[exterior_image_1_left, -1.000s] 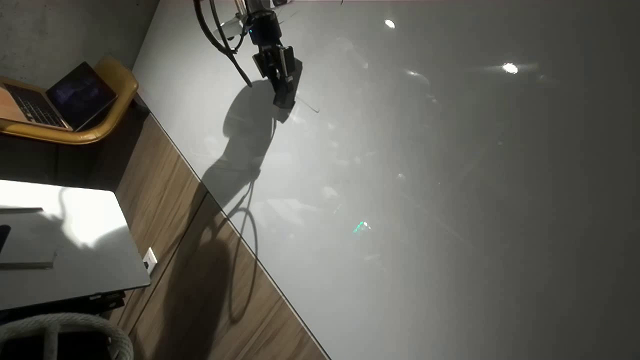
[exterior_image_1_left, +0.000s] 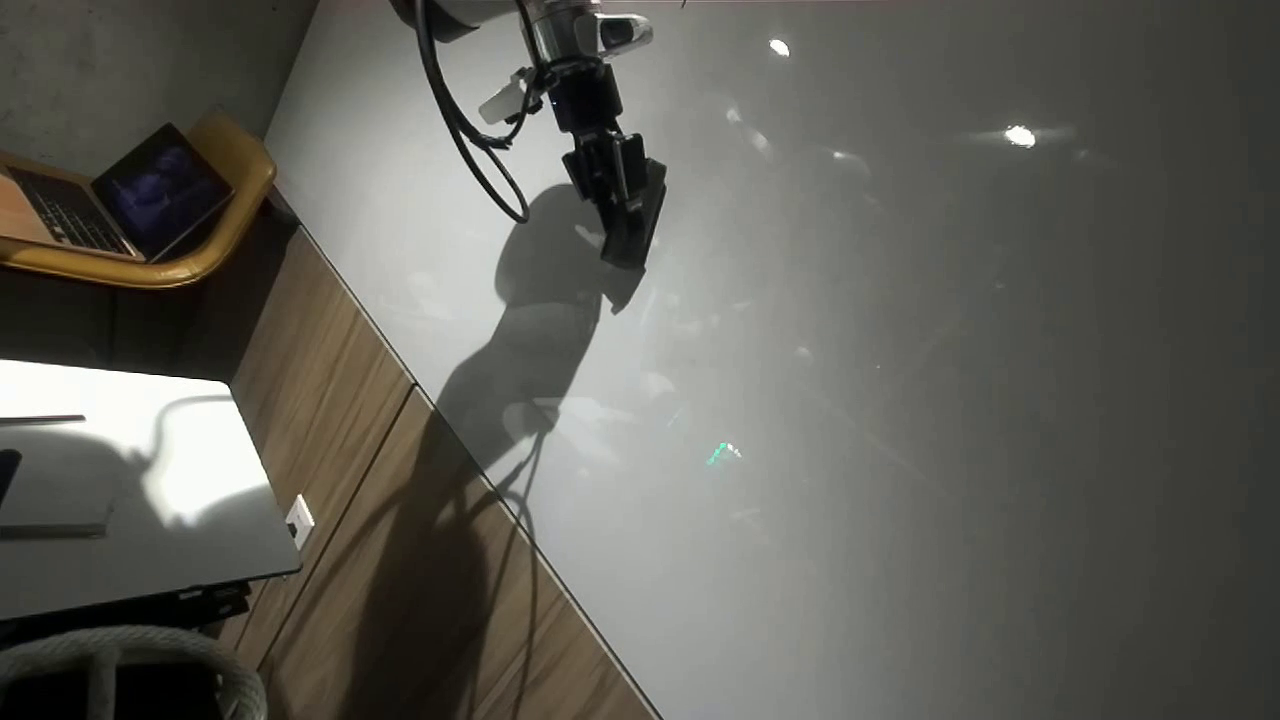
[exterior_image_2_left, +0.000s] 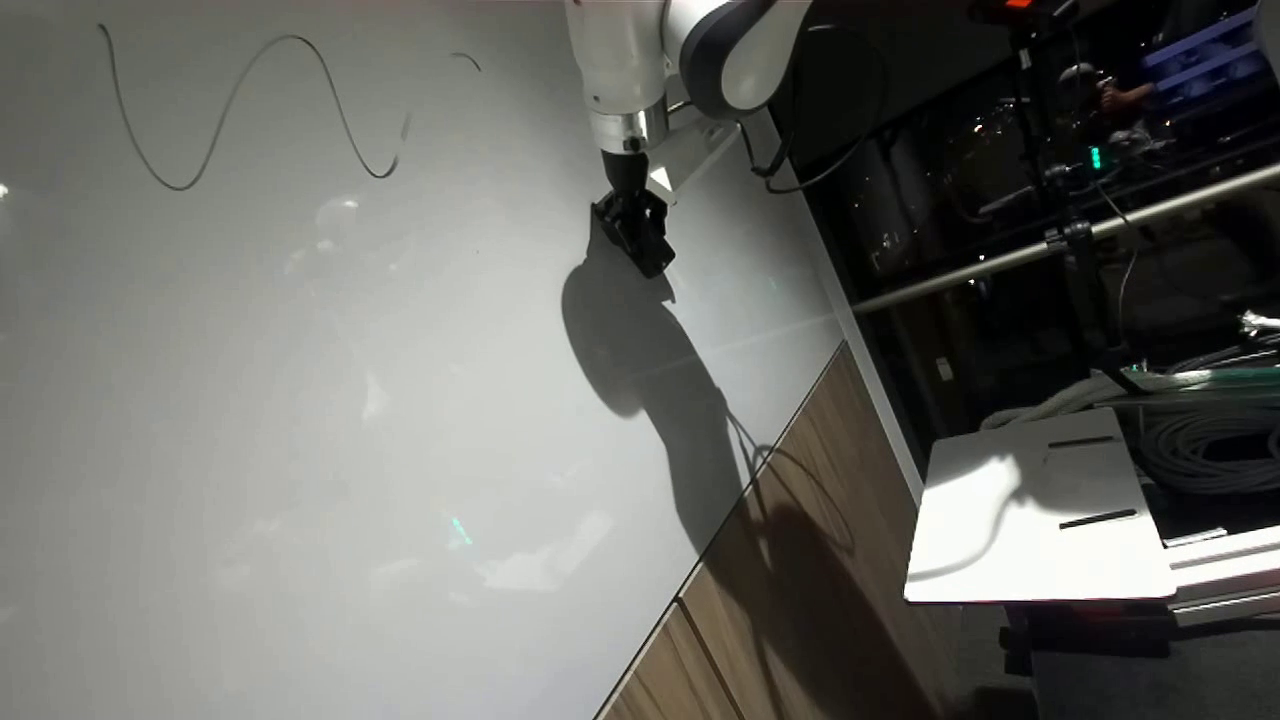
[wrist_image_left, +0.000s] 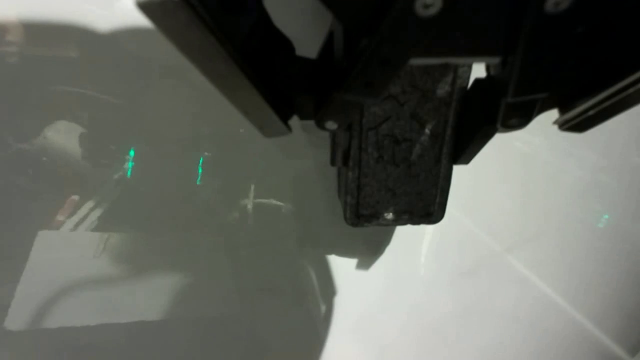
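My gripper is shut on a dark, worn rectangular block (wrist_image_left: 402, 186) that looks like a board eraser. Its lower end sticks out past the fingers in the wrist view. Exterior view 1 has the gripper (exterior_image_1_left: 614, 192) at the upper left of the whiteboard (exterior_image_1_left: 840, 540), the block (exterior_image_1_left: 642, 228) at or very near the surface; whether it touches cannot be told. Exterior view 2 shows a wavy dark line (exterior_image_2_left: 180, 188) at the board's upper left, with a short curved stroke (exterior_image_2_left: 465, 56) between that line and the arm. The gripper (exterior_image_2_left: 636, 228) is to the right of both.
Wood panelling (exterior_image_1_left: 360, 480) borders the board below. A white table (exterior_image_1_left: 144, 564) and a chair with a laptop (exterior_image_1_left: 162, 192) stand left in exterior view 1. Cables (exterior_image_1_left: 462, 120) hang beside the arm. Most of the board is free of objects.
The gripper and block have moved right and down across the board in exterior view 1. A thin line seen beside the block earlier no longer shows; the block now covers part of that spot.
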